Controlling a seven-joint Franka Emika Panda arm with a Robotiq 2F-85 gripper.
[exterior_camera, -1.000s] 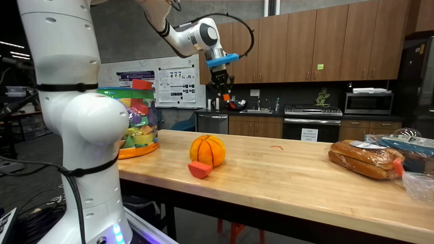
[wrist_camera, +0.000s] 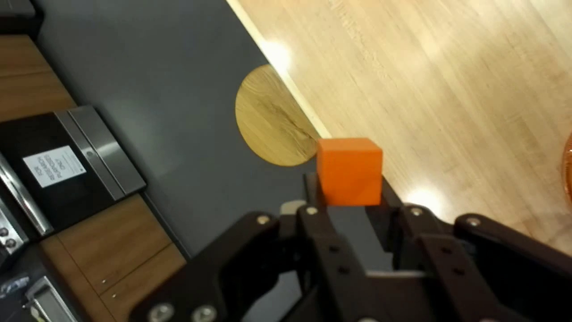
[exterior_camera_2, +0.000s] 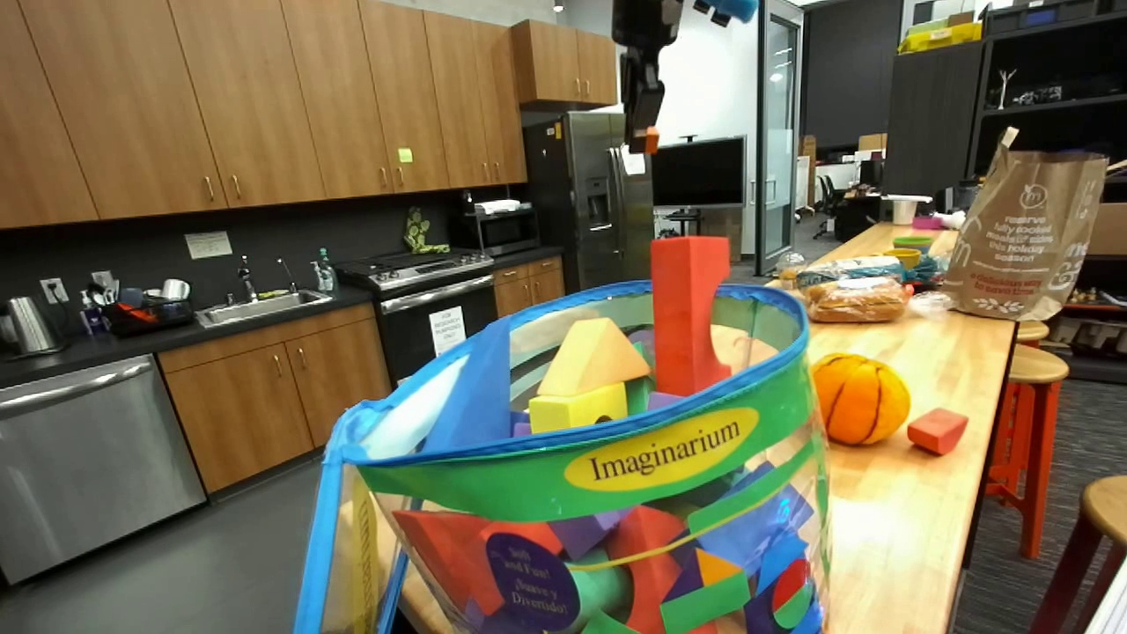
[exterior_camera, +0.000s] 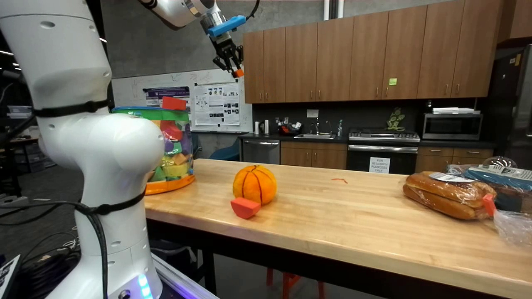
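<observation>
Held high above the table is a small orange block (wrist_camera: 349,171), with my gripper (exterior_camera: 235,72) shut on it. In the wrist view its front faces are clear of the fingers, which grip it from behind. A clear zippered bag (exterior_camera_2: 676,435) with a green band and blue rim stands open at the table's end, full of coloured foam blocks. One red block (exterior_camera_2: 687,317) sticks up above its rim. On the table, an orange pumpkin (exterior_camera: 254,185) has a red block (exterior_camera: 245,207) lying in front of it. In exterior view 2 the gripper appears above and beyond the bag.
Wrapped bread (exterior_camera: 447,194) and other packages lie at the table's far end, near a paper bag (exterior_camera_2: 1022,234). The wooden tabletop (exterior_camera: 339,214) between pumpkin and bread is mostly clear. Stools (exterior_camera_2: 1037,370) stand along one side.
My arm has swung up and to the left in exterior view 1, carrying the orange block toward the bag's side. The pumpkin, red blocks and bag have not moved.
</observation>
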